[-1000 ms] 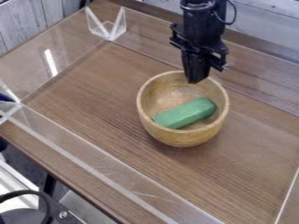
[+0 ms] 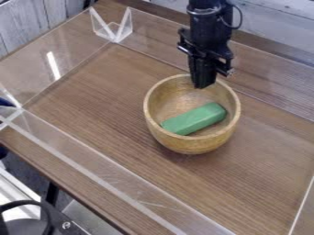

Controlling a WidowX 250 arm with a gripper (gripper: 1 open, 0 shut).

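Note:
A wooden bowl (image 2: 164,103) sits on the brown table, right of centre, with a green oblong object (image 2: 194,119) lying inside on its bottom. The black robot gripper (image 2: 200,77) hangs from the top over the back part of the bowl, its tip near the rim. It is shut, with nothing seen between its fingers.
A clear plastic piece (image 2: 112,26) stands at the back left. The wooden table (image 2: 86,119) is mostly bare on the left and front. A white wall runs behind, and a black cable or part lies at the lower left corner.
The gripper has shifted slightly left and its upper body looks a little different in angle. The bowl and green object look nearly unchanged.

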